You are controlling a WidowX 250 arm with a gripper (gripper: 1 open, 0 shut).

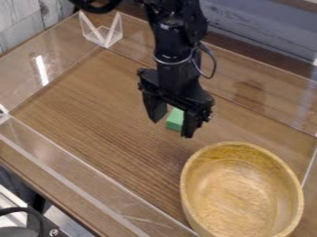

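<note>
My black gripper [173,109] hangs over the middle of the wooden table, open, with its two fingers apart. Just behind and between the fingers a small green object [176,120] rests on the table, partly hidden by the gripper. I cannot tell whether the fingers touch it.
A large yellow bowl [242,218] takes up the front right. A clear plastic container [103,28] stands at the back left. The left and front-left of the table [74,120] are bare. A clear rim runs along the left edge, and a black cable lies at the lower left corner.
</note>
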